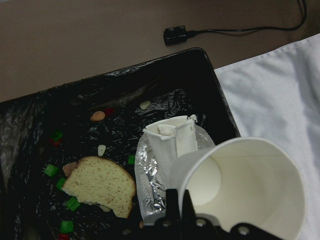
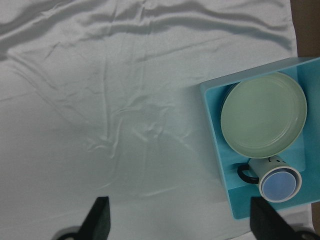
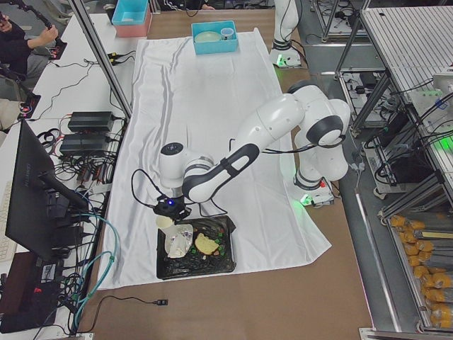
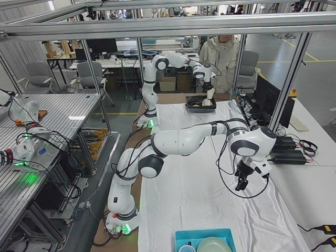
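A white paper cup [image 1: 250, 185] is held by my left gripper, shut on its rim, above the upper-left part of a black tray [image 3: 195, 262]. In that tray lie a piece of bread [image 1: 100, 182], crumpled white paper [image 1: 165, 145] on foil, and several small green, red and pale bits. My right gripper is open with nothing between its fingers, over white cloth beside a blue bin [image 2: 241, 212] that holds a green plate [image 2: 262, 112] and a mug [image 2: 262, 170].
The white cloth [image 3: 205, 85] is clear between tray and bin. A black cable plug [image 1: 175, 34] lies on the brown table past the tray. A monitor [image 3: 28, 191] and cables line the left side.
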